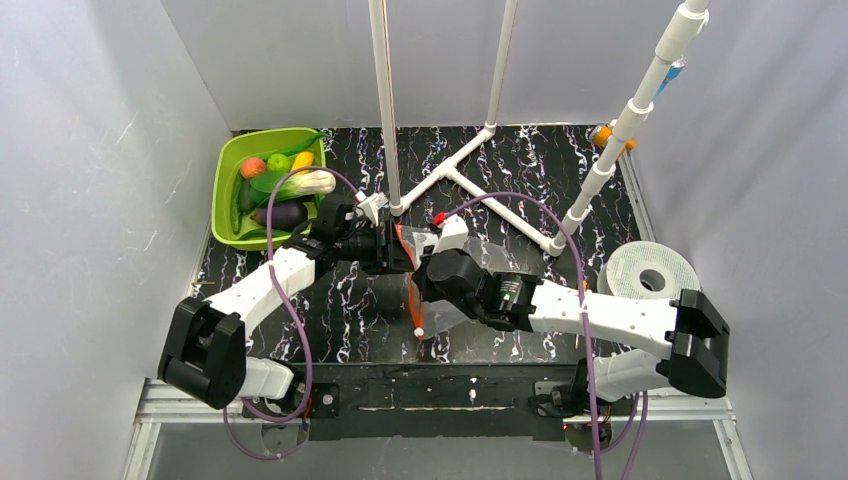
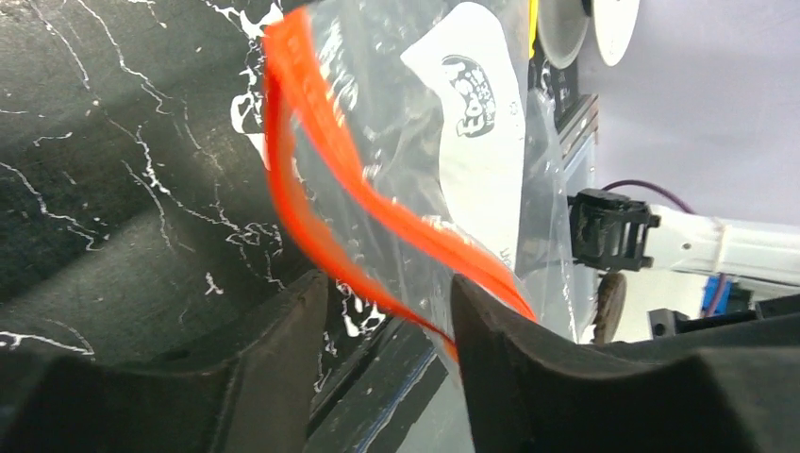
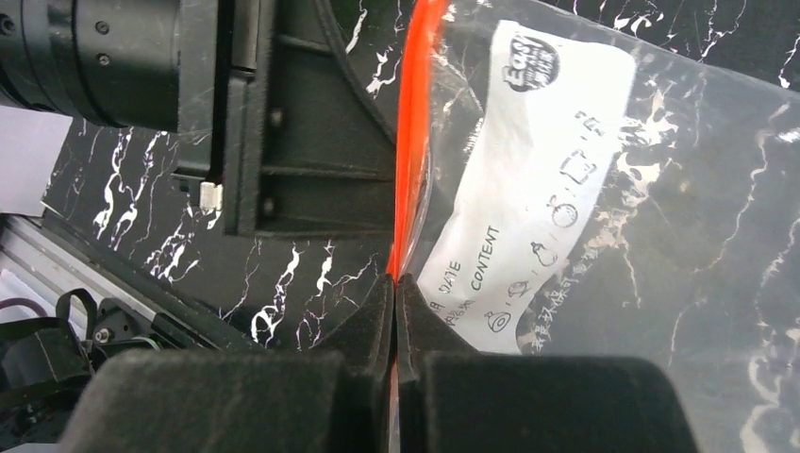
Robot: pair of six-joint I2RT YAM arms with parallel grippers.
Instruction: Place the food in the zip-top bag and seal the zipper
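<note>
The clear zip bag (image 1: 455, 305) with an orange zipper and white label (image 3: 528, 142) is held up above mid-table. My right gripper is shut on the bag's edge at the orange zipper, fingertips pinched together. My left gripper stands part open at the bag's mouth, the orange strips (image 2: 330, 142) hanging over and between its fingers; whether it touches them is unclear. A green basket (image 1: 226, 180) of food, with eggplant, carrot-coloured and green items, sits at the back left.
A white pipe frame (image 1: 450, 170) stands at the back. A tape roll (image 1: 670, 260) lies at the right. The front table between the arms is mostly bare.
</note>
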